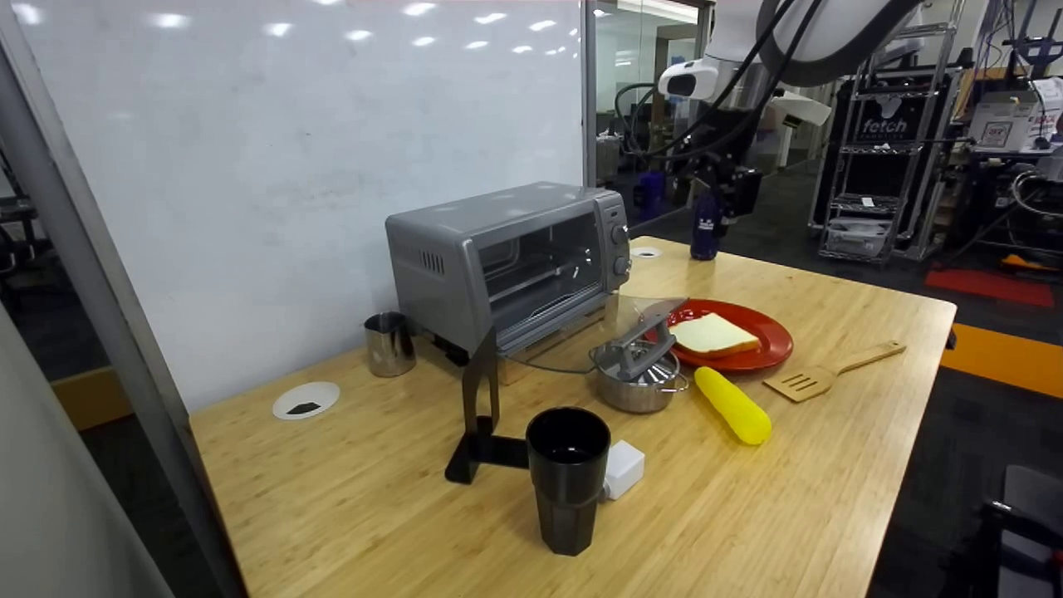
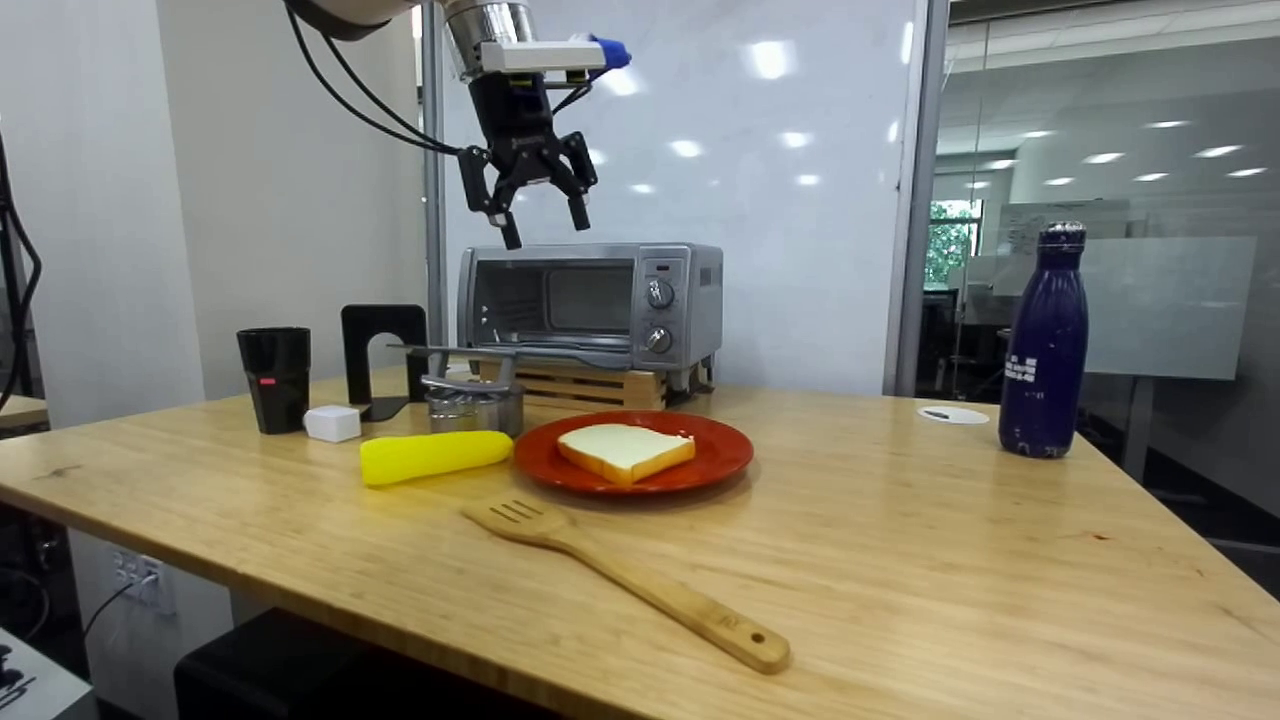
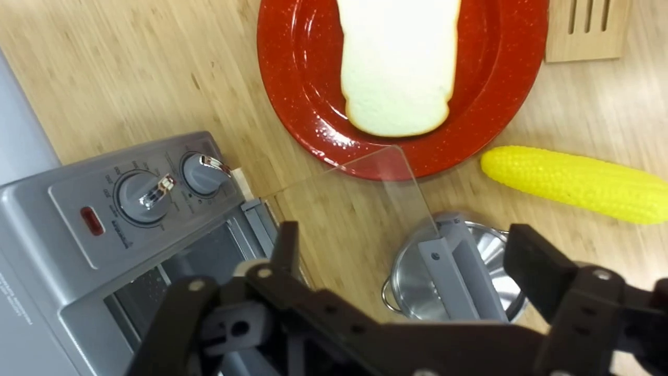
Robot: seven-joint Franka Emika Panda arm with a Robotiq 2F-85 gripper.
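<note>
High above the table, my gripper (image 2: 546,228) stands open, its two fingers well apart and empty. The grey toaster oven (image 1: 523,264) has its glass door (image 3: 357,200) lowered; the door's grey handle (image 3: 460,269) lies over a steel pot (image 3: 416,282). A slice of white bread (image 2: 626,446) rests on a red plate (image 2: 720,462) in front of the oven. Beside the plate lies a yellow corn cob (image 3: 576,181). A slotted wooden spatula (image 2: 636,576) is flat on the table.
A black cup (image 1: 568,473), a white block (image 1: 624,468) and a black stand (image 1: 478,419) occupy the near end in exterior view 1. A steel pitcher (image 1: 389,345) is beside the oven. The blue bottle (image 2: 1044,348) stands at the far corner, with bare table before it.
</note>
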